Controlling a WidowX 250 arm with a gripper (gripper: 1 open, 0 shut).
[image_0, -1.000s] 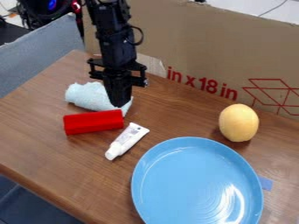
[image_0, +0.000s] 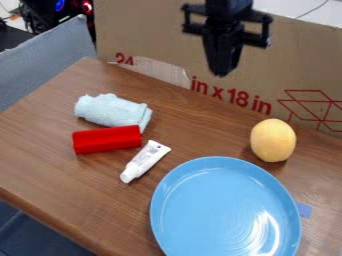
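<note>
My gripper (image_0: 222, 60) hangs high at the top middle of the camera view, shut, nothing seen between its fingers, above the back of the table. A light blue folded cloth (image_0: 112, 111) lies on the left of the wooden table, with a red block (image_0: 106, 139) just in front of it. A white tube (image_0: 144, 161) lies right of the red block. A yellow potato-like object (image_0: 273, 141) sits at the right, behind a blue plate (image_0: 225, 212).
A cardboard panel (image_0: 160, 35) stands along the back of the table. The wooden table (image_0: 54, 160) has free room at the left and in the middle behind the tube. A grey padded edge (image_0: 40, 65) runs along the left.
My gripper has risen and moved right, away from above the cloth toward the top middle. The objects on the table look unmoved.
</note>
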